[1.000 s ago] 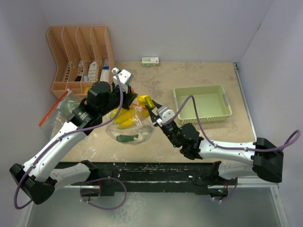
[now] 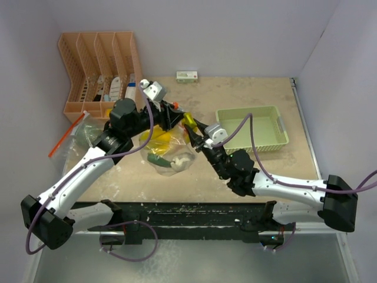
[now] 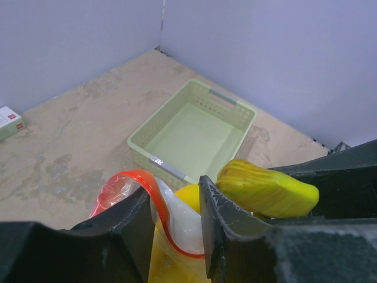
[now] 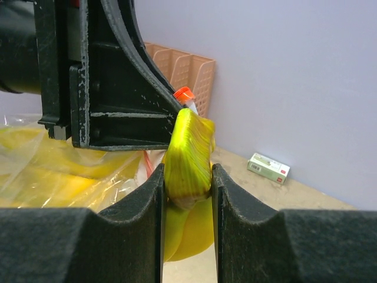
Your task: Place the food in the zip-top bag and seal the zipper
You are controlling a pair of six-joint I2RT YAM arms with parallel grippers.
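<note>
The clear zip top bag point(image 2: 168, 147), with yellow and green food inside, hangs at my left gripper point(image 2: 177, 114). In the left wrist view the left fingers point(image 3: 132, 221) stand apart, and the bag's red-edged mouth point(image 3: 156, 191) runs between and behind them. Whether they press on the film cannot be told. My right gripper is closed around a yellow piece of food point(image 4: 187, 156), which fills the gap between its fingertips. This piece is beside the left gripper's tips, at the bag's mouth. More yellow food point(image 4: 197, 233) shows lower down between the right fingers.
A pale green basket point(image 2: 222, 131) stands empty on the right. At back left is a divided tan rack point(image 2: 88, 56) with several items. Another clear bag with a red zipper point(image 2: 66, 134) lies at the left edge. A small box point(image 2: 187, 76) sits at the back.
Over the last second my left gripper has shifted right and its fingers have come beside the yellow piece. The bag has swung along. My right gripper has moved slightly right, still with the yellow piece.
</note>
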